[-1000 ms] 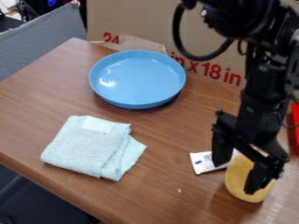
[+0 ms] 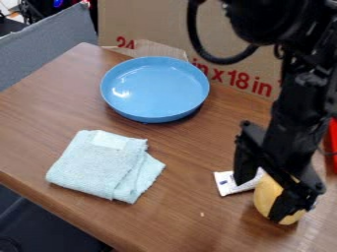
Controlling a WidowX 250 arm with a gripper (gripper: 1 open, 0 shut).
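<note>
My black gripper (image 2: 270,172) is at the right, its open fingers low over a yellow round object (image 2: 277,209) on the wooden table, partly hiding it. A small white item (image 2: 231,184) lies flat just left of that object, partly behind a finger. Whether the fingertips touch the yellow object is hard to tell.
A blue plate (image 2: 156,87) sits at the back left. A folded pale cloth (image 2: 102,162) lies at the front left. A cardboard box (image 2: 198,25) stands behind, and a red object (image 2: 330,148) is at the right edge. The table's middle is clear.
The gripper has shifted slightly about the yellow object. The plate and cloth are unchanged.
</note>
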